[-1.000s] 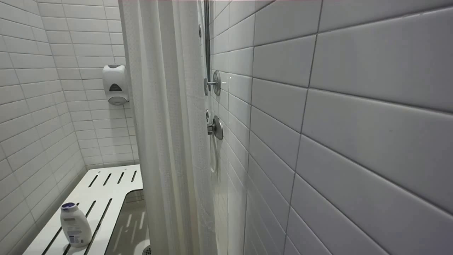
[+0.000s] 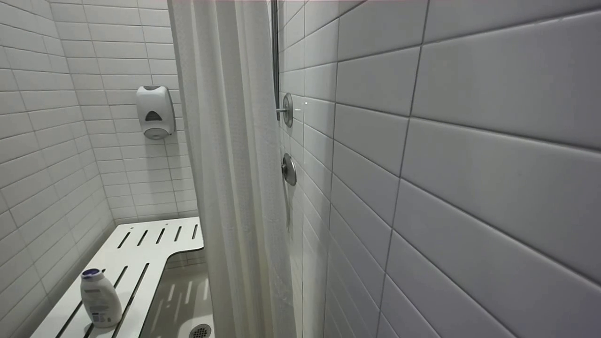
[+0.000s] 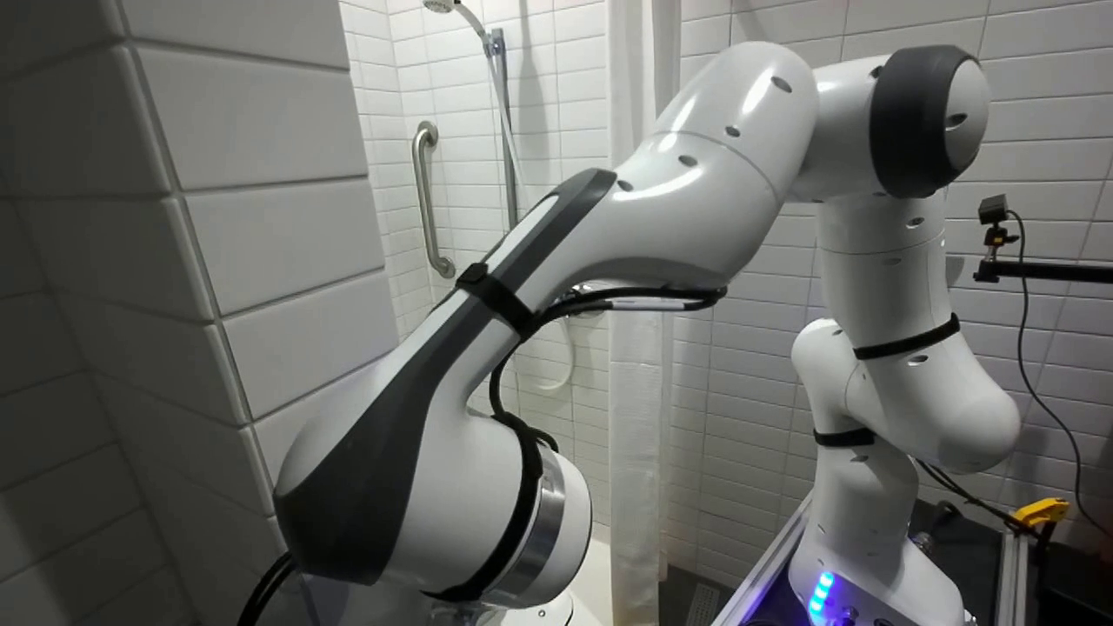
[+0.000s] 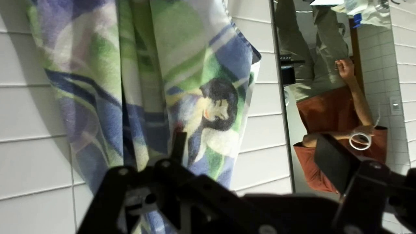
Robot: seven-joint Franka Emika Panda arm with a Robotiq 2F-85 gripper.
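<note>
In the wrist view my gripper is open, its dark fingers wide apart with nothing held between them. A colourful printed towel point(image 4: 210, 128) in green, blue and purple hangs in folds against white tiles, behind the left finger point(image 4: 179, 147). Whether that finger touches the cloth, I cannot tell. The other finger point(image 4: 336, 162) overlaps a person in an orange shirt point(image 4: 327, 113), seen upside down. In exterior view 2 the arm point(image 3: 668, 198) reaches down to the left; the gripper is out of sight there. The pale shower curtain point(image 2: 231, 169) hangs in exterior view 1.
A white bottle point(image 2: 101, 301) stands on the slotted shower bench point(image 2: 132, 253), below a wall dispenser point(image 2: 155, 110). A tiled wall corner point(image 3: 198, 261) rises left of the arm. The grab bar point(image 3: 423, 198) is farther back. A dark-edged panel point(image 4: 282, 105) borders the person's area.
In exterior view 1 the curtain has shifted slightly right, covering more of the shower fittings and uncovering more bench and drain. The bottle has not moved.
</note>
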